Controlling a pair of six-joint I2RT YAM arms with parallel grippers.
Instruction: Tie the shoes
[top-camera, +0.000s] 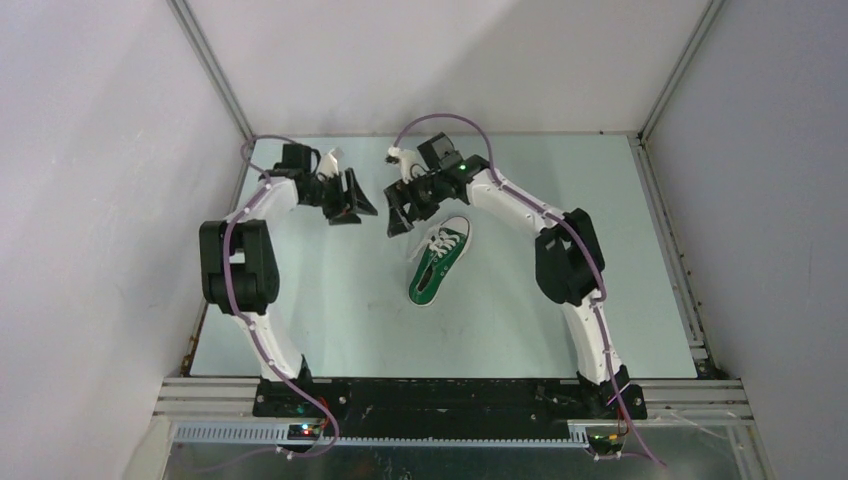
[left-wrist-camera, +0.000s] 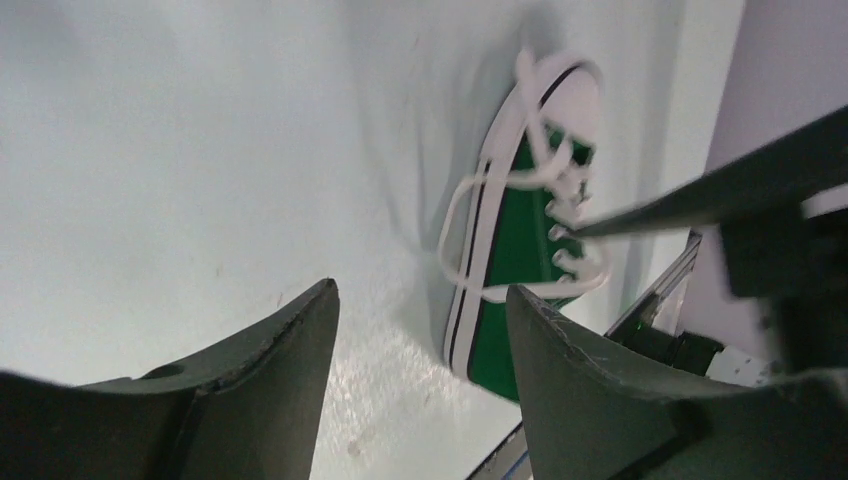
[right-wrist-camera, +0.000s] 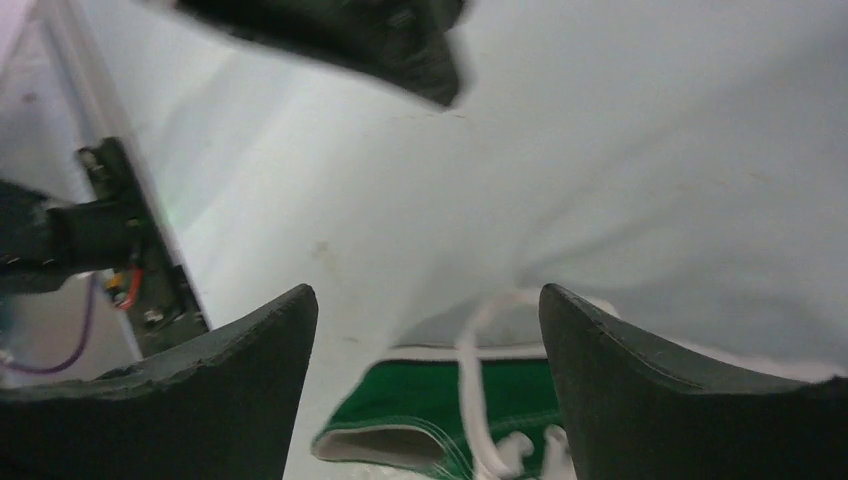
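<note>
A green sneaker (top-camera: 432, 272) with white laces (left-wrist-camera: 540, 175) lies on the table, toe away from me, its laces lying loose over it and beside it. My left gripper (top-camera: 355, 203) stands open to the upper left of the shoe, apart from it, with nothing between its fingers. My right gripper (top-camera: 400, 213) is open above and just left of the shoe's toe, also empty. In the right wrist view the shoe is partly behind the fingers and blurred.
The pale tabletop (top-camera: 320, 320) is clear around the shoe. Walls and metal rails border it at the back and both sides.
</note>
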